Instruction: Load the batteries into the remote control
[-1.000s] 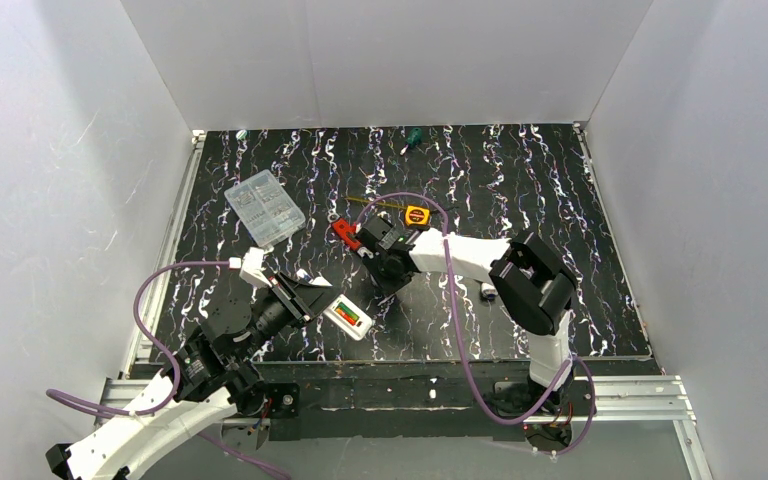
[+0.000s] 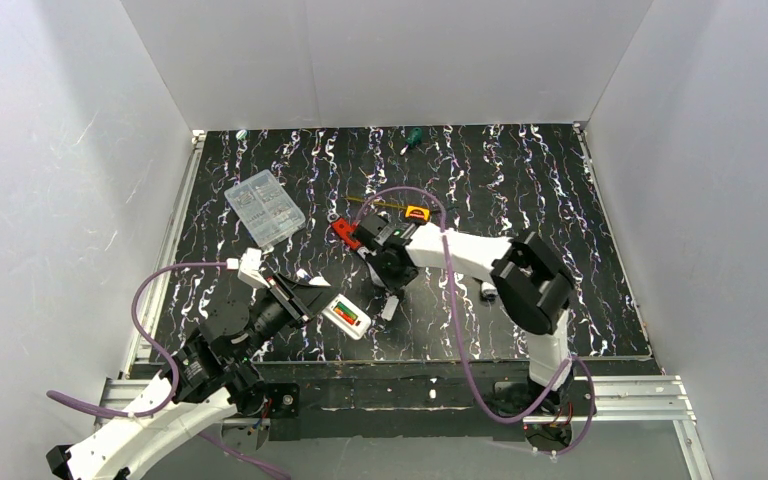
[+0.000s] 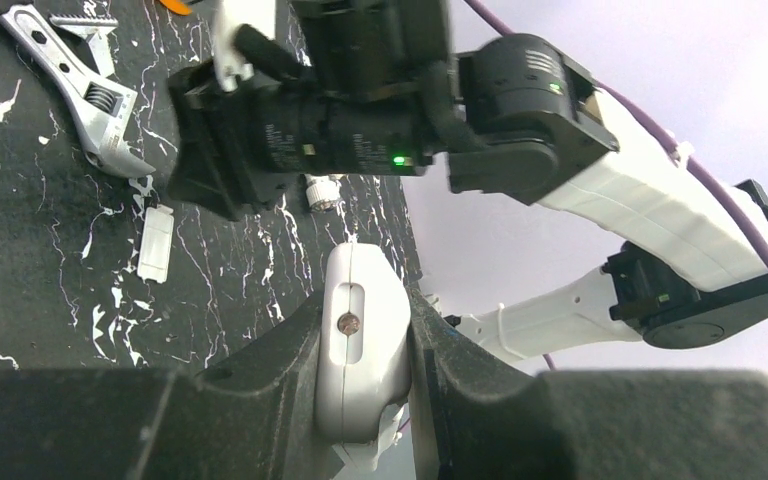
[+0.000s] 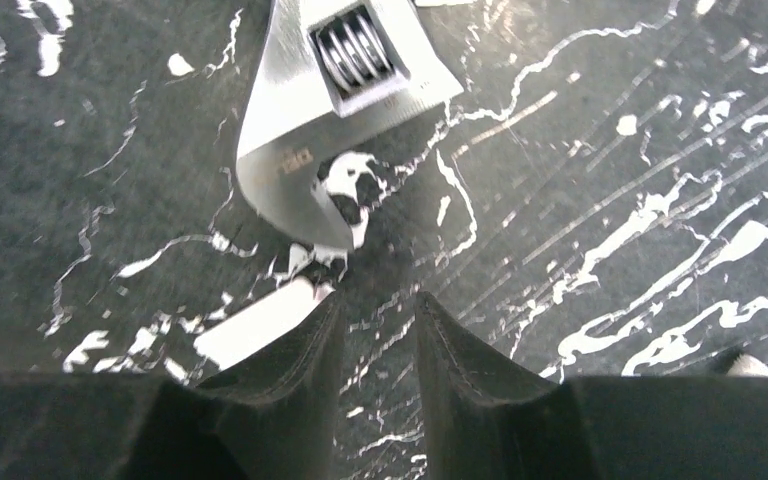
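My left gripper (image 2: 308, 300) is shut on the white remote (image 2: 356, 326), whose open bay with red and green batteries shows in the top view; the left wrist view shows its white end (image 3: 362, 340) between the fingers. A small white piece (image 3: 155, 243), seemingly the battery cover (image 2: 390, 308), lies on the dark marble table beside it. My right gripper hangs open over the table just beside that piece (image 4: 255, 325) and the wrench's head, with nothing between its fingers.
An adjustable wrench (image 3: 100, 120) with red handle lies near my right gripper. A tape measure (image 2: 417, 215), a clear parts box (image 2: 265, 207) and a green screwdriver (image 2: 414, 138) lie farther back. The front middle right of the table is mostly clear.
My right arm has shifted slightly, and the small white piece shows more clearly below it. My left arm looks unchanged.
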